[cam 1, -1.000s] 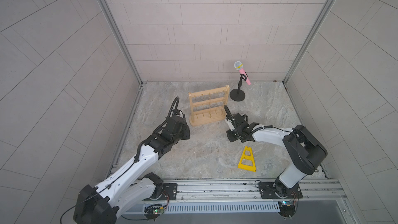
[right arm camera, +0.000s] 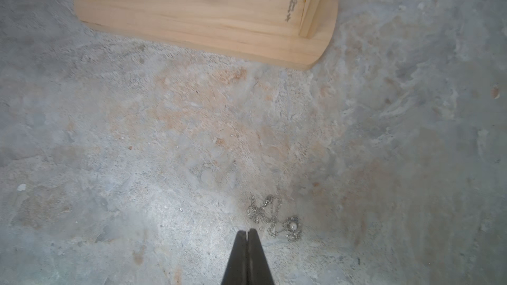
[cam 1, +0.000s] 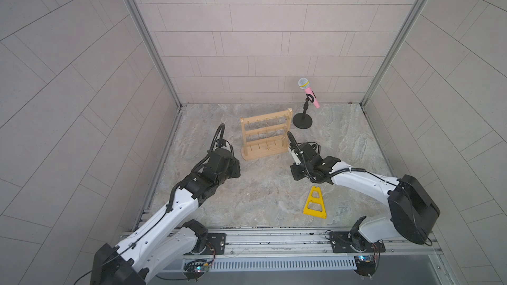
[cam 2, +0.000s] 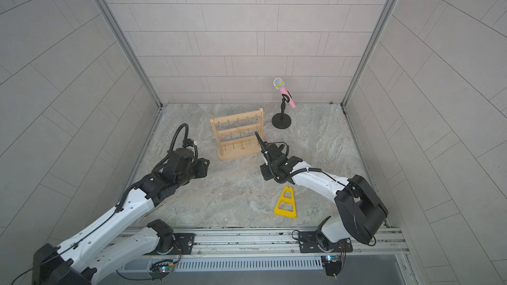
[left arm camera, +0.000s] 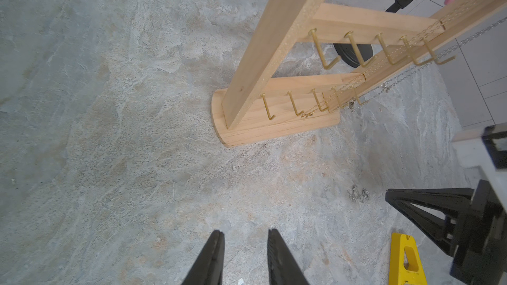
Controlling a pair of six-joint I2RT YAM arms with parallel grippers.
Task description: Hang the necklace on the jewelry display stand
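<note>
The silver necklace [right arm camera: 270, 216] lies bunched on the grey table, just beyond the tips of my right gripper. Those fingers are pressed together with nothing between them, and the left wrist view also shows the necklace [left arm camera: 359, 194] on the table, apart from them. The wooden display stand [cam 1: 266, 147] stands behind, with brass hooks [left arm camera: 323, 58] on its bars. Gold and silver chains hang toward its right side. My left gripper is open over bare table, left of the necklace, its fingers apart and empty.
A yellow triangular piece [cam 1: 315, 203] lies in front of the right gripper. Back right stands a black mic stand [cam 1: 302, 120] with a pink microphone [cam 1: 311, 96]. The table's middle and left are clear.
The fingers of my right gripper closed at the silver necklace without catching it. My right gripper has risen and pulled back slightly. The necklace stays on the table, now in fuller view. The left arm has barely shifted.
</note>
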